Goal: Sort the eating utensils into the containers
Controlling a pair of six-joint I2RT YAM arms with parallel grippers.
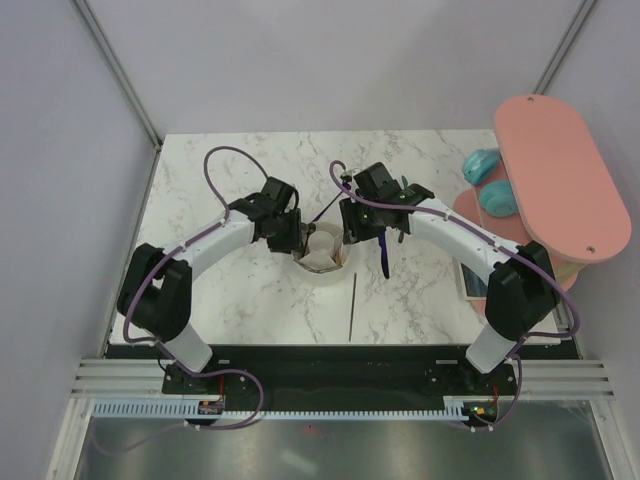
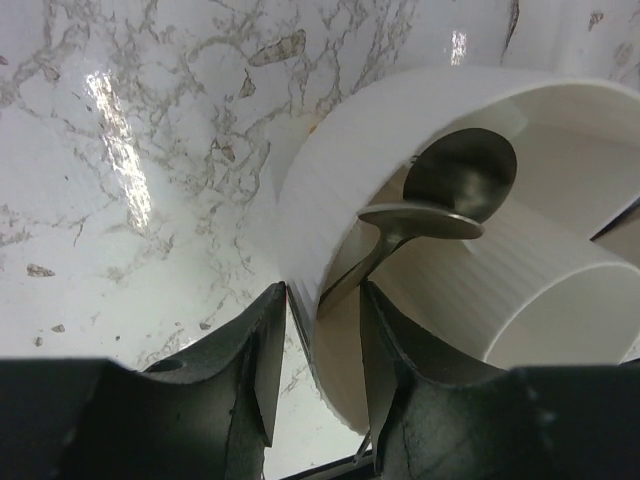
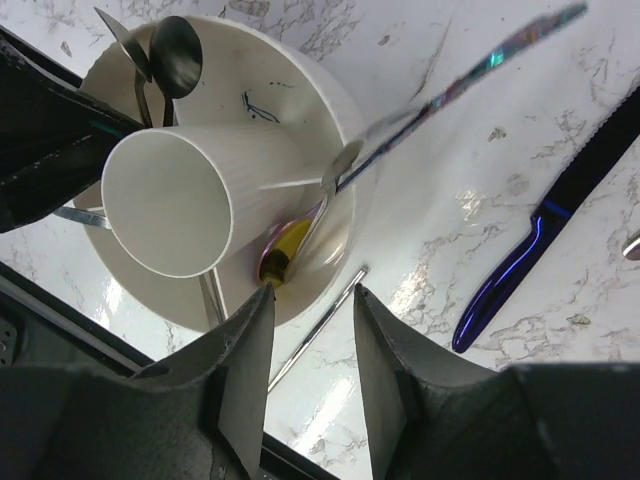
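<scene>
A round white container (image 3: 347, 110) with a smaller white cup (image 3: 165, 205) inside stands mid-table. Two dark spoons (image 2: 465, 165) lean inside its left part. Other utensils, including a silver one (image 3: 318, 222) and a yellow-and-dark piece (image 3: 283, 252), lie on the right side of the cup. My left gripper straddles the container's left wall, partly open, one finger outside and one inside near the spoon handles. Over the container's right edge, my right gripper stands open with nothing between its fingers. A thin stick (image 1: 352, 308) lies on the table in front.
A blue-handled knife (image 3: 510, 270) lies to the right of the container. At the far right stands a pink rack (image 1: 565, 180) with teal cups (image 1: 497, 198). The table's left side and front right are clear.
</scene>
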